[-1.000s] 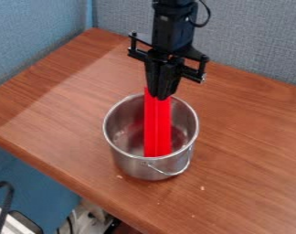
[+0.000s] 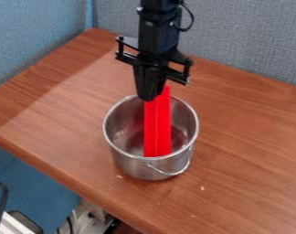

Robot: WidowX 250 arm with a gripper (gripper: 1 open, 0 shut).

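A long red bar (image 2: 159, 127) stands upright inside a silver metal pail (image 2: 123, 144) with a wire handle, near the table's front left. My black gripper (image 2: 151, 91) is over the pail at the bar's top, slightly to its left, with the bar's upper end showing to its right. The fingers look close together; the bar is not held between them.
The wooden table (image 2: 248, 155) is clear to the right of the pail and at the back left. Blue and grey padded walls stand behind. The table's front left edge lies close to the pail, with some white and black items below it.
My gripper's fingers closed at the top of the red bar without getting hold of it. My gripper has moved left and slightly down, off the centre of the bar's top, uncovering more of the bar's upper right part. The pail looks unmoved.
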